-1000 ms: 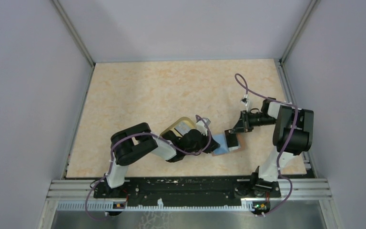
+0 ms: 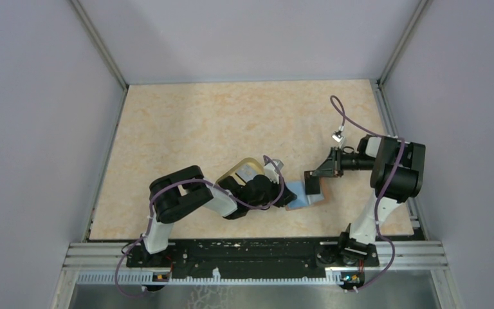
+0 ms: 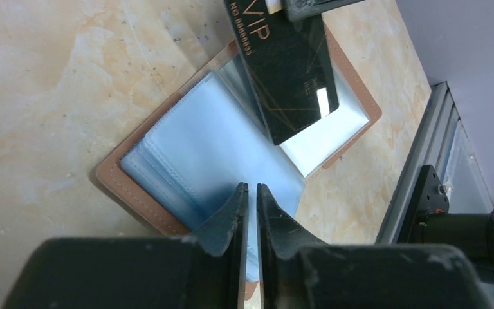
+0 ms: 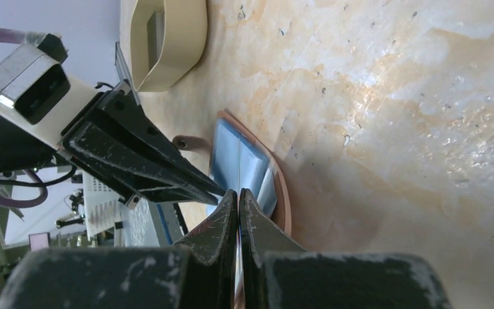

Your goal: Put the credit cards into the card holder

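The open card holder [image 3: 209,148], brown with blue pockets, lies on the table slightly right of centre in the top view. A black VIP card [image 3: 289,84] lies over its pocket on the far side, its upper end by a fingertip of my right gripper. My left gripper is low over the blue pocket, fingertips close together; whether anything is between them is unclear. My right gripper is shut at the holder's edge; in the right wrist view the card is hidden behind its fingers.
A cream oval container [image 2: 254,164] with cards inside stands beside my left arm, further back. The back and left of the table [image 2: 219,116] are otherwise clear. The table's front edge and a rail lie close to the holder.
My right gripper has shifted slightly to the right over the last second, and the black card's position has changed slightly. The left arm looks unchanged in the top view.
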